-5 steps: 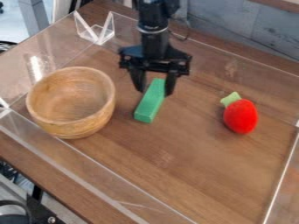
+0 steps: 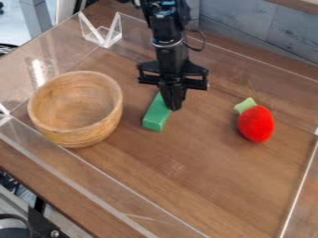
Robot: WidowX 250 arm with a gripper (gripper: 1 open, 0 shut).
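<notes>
My black gripper is low over a green block at the middle of the table, covering its far end. Nothing is between the fingertips. To the left is a wooden bowl, empty. On the right lies a red tomato-like object, with a small light-green piece just behind it.
The wooden table is clear in front. Clear panels edge it at left and right, and a grey wall stands at the back.
The gripper has come down and slightly right onto the far end of the green block, hiding more of it. Its fingers have closed but missed the green block, and there is nothing between them. The bowl and red object have not moved.
</notes>
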